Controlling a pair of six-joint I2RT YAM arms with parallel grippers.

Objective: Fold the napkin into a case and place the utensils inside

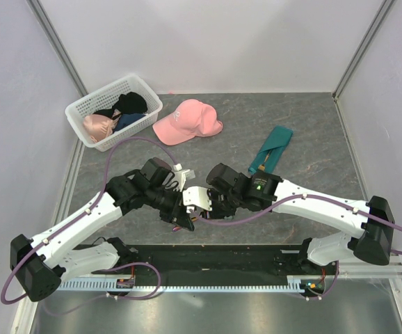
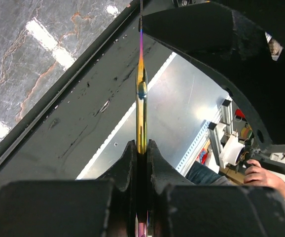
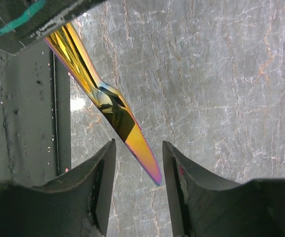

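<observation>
My left gripper is shut on a gold and rainbow-tinted knife [image 2: 141,113], which points up the left wrist view. My right gripper is part open around the far end of that knife [image 3: 115,111], whose pink-violet tip reaches between and just past its fingertips in the right wrist view. In the top view both grippers meet low at the middle, near the front edge, largely hiding the knife. A folded teal napkin [image 1: 276,145] lies at the right, with something gold showing in it.
A white basket [image 1: 83,111] with dark and pink cloths stands at the back left, beside a pink cap [image 1: 187,122]. The grey mat [image 1: 312,167] has free room at the right. The dark front edge [image 1: 208,264] runs just below both grippers.
</observation>
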